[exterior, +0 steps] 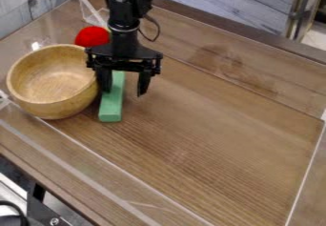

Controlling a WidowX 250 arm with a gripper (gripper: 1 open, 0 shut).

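My black gripper (124, 71) is low at the left-centre of the camera view, open, its two fingers spread either side of the far end of a green bar (111, 105). The bar lies lengthwise on the wooden table, right beside a wooden bowl (46, 90). Whether the fingertips touch the bar is unclear.
A red round object (91, 34) sits behind the bowl, partly hidden by the arm. The table (216, 125) is clear to the right and front. A shelf edge shows at the top right, and a dark cable at the bottom left.
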